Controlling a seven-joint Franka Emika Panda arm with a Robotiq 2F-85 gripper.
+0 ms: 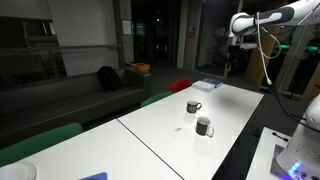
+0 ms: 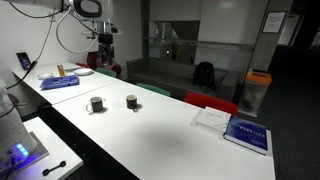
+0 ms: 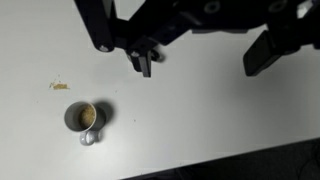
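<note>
My gripper is open and empty, high above the table; both fingers show in the upper part of the wrist view. In exterior view 1 the gripper (image 1: 230,66) hangs at the upper right, well clear of the mugs. A grey mug (image 1: 204,128) stands upright at the table's near side, also seen as a mug (image 2: 97,104) in exterior view 2. Farther back is a darker mug (image 1: 193,107). From above, one mug (image 3: 86,117) shows something brownish inside; the other is mostly hidden behind the gripper.
Yellowish-brown crumbs (image 3: 60,86) lie on the tabletop. A white book (image 2: 212,118) and a blue book (image 2: 247,134) rest at one end; a blue tray (image 2: 60,83) and a plate (image 2: 83,72) are at the other. Much of the white table (image 2: 165,140) is bare.
</note>
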